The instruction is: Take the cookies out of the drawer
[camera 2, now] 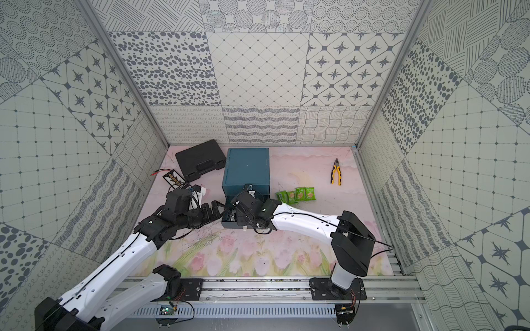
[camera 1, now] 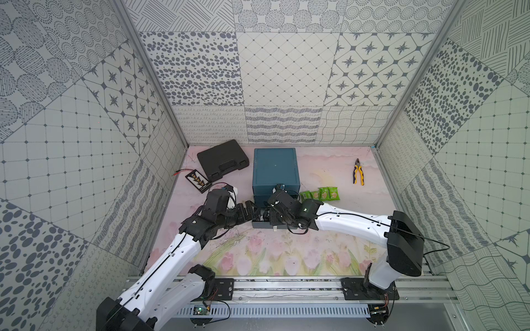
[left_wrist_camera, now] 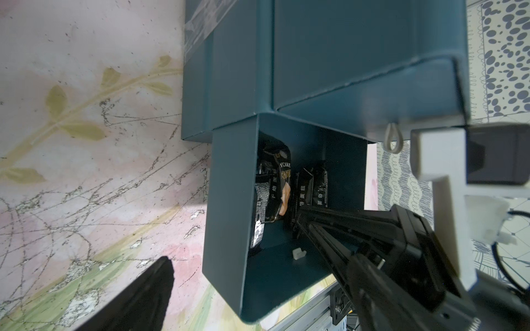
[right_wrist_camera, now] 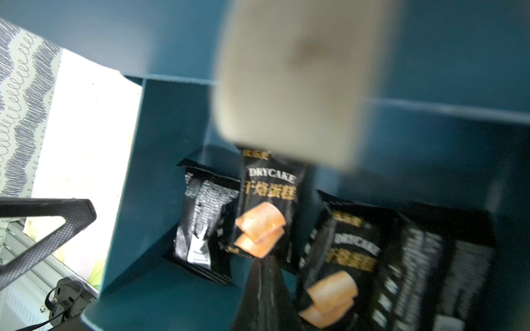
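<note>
Black cookie packets [right_wrist_camera: 265,193] lie side by side in the pulled-out blue drawer, several showing in the right wrist view. My right gripper is inside the drawer, its fingers together with nothing seen between them, tips just below the packet with the cookie picture and beside another packet [right_wrist_camera: 345,259]. From the left wrist view, this gripper reaches in over the drawer's far side. My left gripper [camera 1: 248,213] stands open at the drawer's left side, its blurred fingers [left_wrist_camera: 135,295] wide apart and no packet between them.
The blue cabinet [camera 1: 275,165] rises behind the drawer, overhanging it closely. Green packets [camera 1: 325,193] lie to its right, pliers [camera 1: 358,172] farther right. A black case [camera 1: 223,159] and a small tray [camera 1: 197,180] sit at left. The table's front is clear.
</note>
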